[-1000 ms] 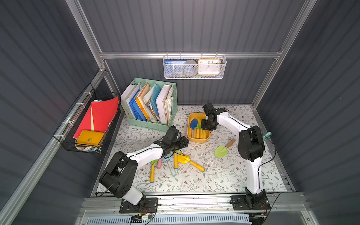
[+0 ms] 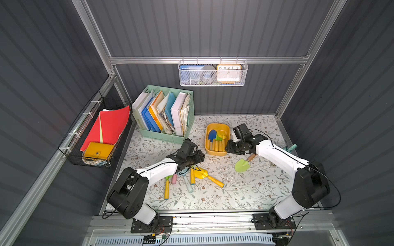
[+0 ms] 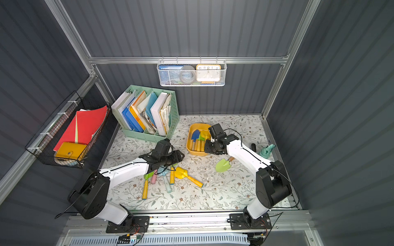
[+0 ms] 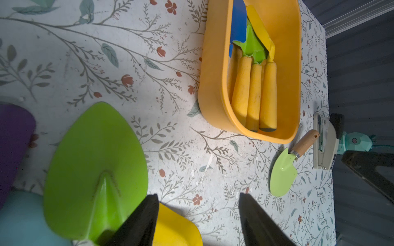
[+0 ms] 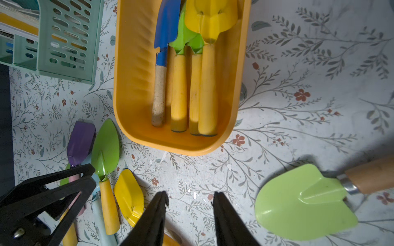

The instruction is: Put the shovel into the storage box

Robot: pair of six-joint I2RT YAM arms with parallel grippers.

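Note:
The yellow-orange storage box (image 5: 176, 148) holds several shovels: a blue one (image 5: 167, 24), a yellow one (image 5: 211, 18) and green ones under it. Right of the box, a lime trowel (image 5: 303, 201) with a brown wooden handle lies on the table. My right gripper hangs open near the box's front right corner, its fingers apart and empty. My left gripper is also open and empty, above the front left heap. In that heap are a green trowel (image 4: 98, 151), a yellow shovel (image 4: 174, 229) and a purple one (image 5: 80, 143).
A green file rack (image 2: 186, 135) stands behind on the left. Past the lime trowel lie a stapler (image 4: 324, 141) and a teal object (image 4: 356, 141). Bare table (image 2: 246, 192) shows at front centre and right. A wire basket (image 2: 213, 78) hangs on the back wall.
My right gripper has moved from over the box rightward and toward the front. The shovels in the box lie as before. The left arm has shifted only slightly.

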